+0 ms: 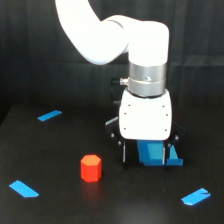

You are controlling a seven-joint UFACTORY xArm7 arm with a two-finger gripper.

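Observation:
A white arm reaches down from the top, and its dark gripper [145, 158] hangs low over the black table, right of centre. Its two thin fingers [124, 152] stand wide apart, so the fingers look open. A blue block [157, 154] shows behind and below the gripper, partly hidden by it and by the right finger. Whether the fingers touch this block cannot be told. To the left of the gripper, well clear of it, a red block [91, 168] stands on the table.
Flat blue strips lie on the table [90, 205]: one blue strip [49, 115] far left, another blue strip [23, 189] near left, and a blue piece [196, 197] near right. The front middle is bare. A dark curtain [30, 50] closes off the back.

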